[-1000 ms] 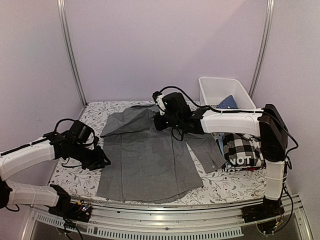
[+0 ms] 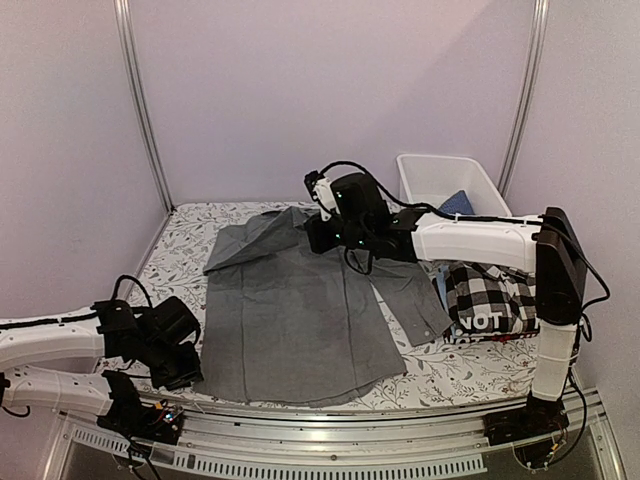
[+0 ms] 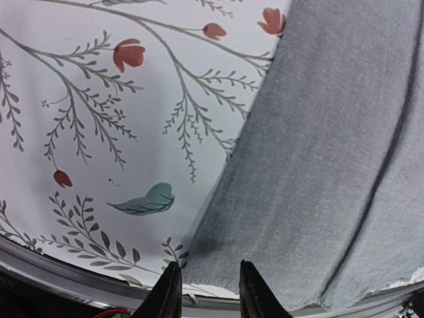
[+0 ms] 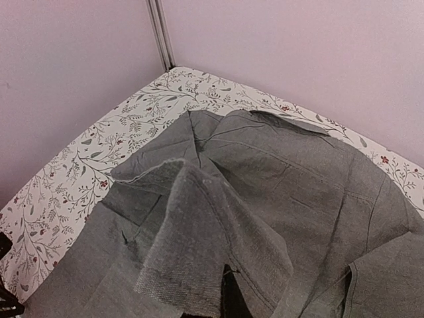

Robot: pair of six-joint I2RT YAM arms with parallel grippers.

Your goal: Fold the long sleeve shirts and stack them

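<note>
A grey long sleeve shirt (image 2: pixel 292 330) lies spread on the patterned mat, one sleeve angled to the right, its upper part folded and rumpled. My left gripper is low at the shirt's near left corner, fingers apart, the hem just between and beyond their tips; whether it touches is unclear. My right gripper (image 2: pixel 322 240) is over the shirt's upper part; in the right wrist view its dark fingertips are shut at a raised grey flap (image 4: pixel 185 232), which hangs at them.
A white bin (image 2: pixel 430 170) with blue cloth stands at the back right. A folded black-and-white checked pile (image 2: pixel 490 290) lies at the right. Bare mat (image 2: pixel 165 270) shows along the left side. A metal rail runs along the front edge.
My left gripper has moved toward the front and slightly left, down to the shirt's near corner. The right arm has risen or shifted very slightly; the shirt looks nearly unchanged.
</note>
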